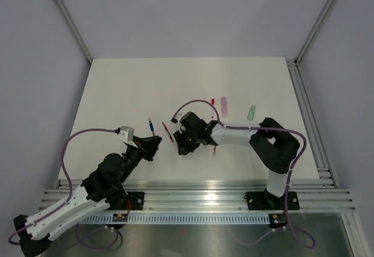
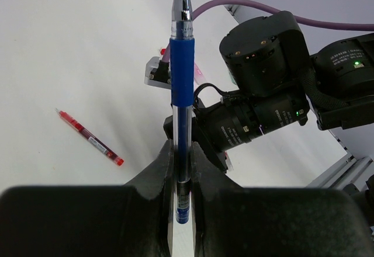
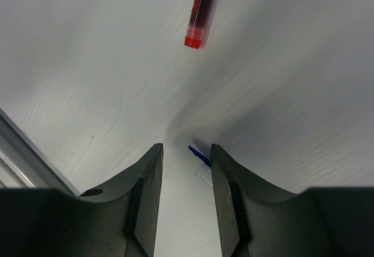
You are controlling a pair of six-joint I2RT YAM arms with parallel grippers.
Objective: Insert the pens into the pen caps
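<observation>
My left gripper is shut on a blue pen (image 2: 182,70), held upright with its metal tip up. My right gripper stands part open, low over the white table, beside a small clear cap with a blue clip (image 3: 200,156), which the right finger partly hides in the right wrist view. A red pen (image 1: 167,131) lies between the two grippers; its end (image 3: 194,35) shows at the top of the right wrist view. Further red items (image 1: 213,102) are partly behind the right arm.
A pink piece (image 1: 224,106) and a green piece (image 1: 251,112) lie at the right of the table. The back and left of the table (image 1: 128,82) are clear. Metal rails run along the front edge (image 1: 175,187).
</observation>
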